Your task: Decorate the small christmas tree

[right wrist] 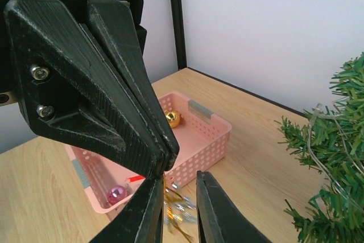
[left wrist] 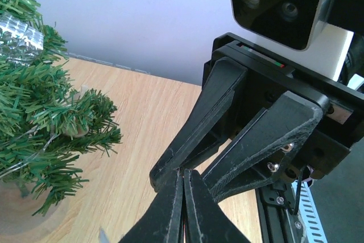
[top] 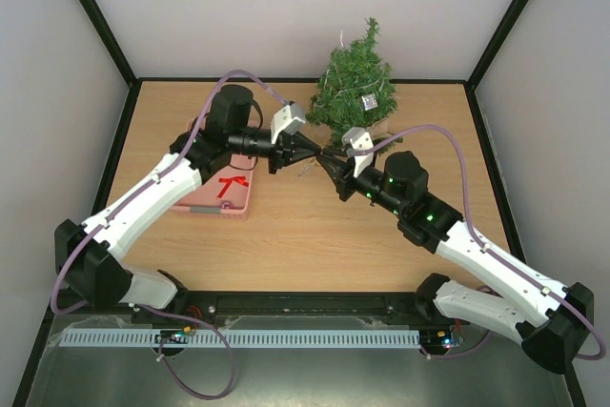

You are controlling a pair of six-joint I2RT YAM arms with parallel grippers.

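The small green Christmas tree (top: 355, 88) stands at the back of the table, with a silvery piece (left wrist: 20, 38) among its branches. My left gripper is shut, and in the right wrist view a gold string (right wrist: 165, 183) runs down from its fingertips (right wrist: 162, 155). On that string hangs a silver ornament (right wrist: 181, 209), partly behind my right gripper. My right gripper stands open, its fingers on either side of the string. Seen from above, both grippers meet just in front of the tree.
A pink basket (right wrist: 219, 135) on the left of the table holds a gold ball (right wrist: 173, 119), a pink bauble (right wrist: 117, 193) and a red bow (top: 233, 185). The front of the table (top: 315, 245) is clear.
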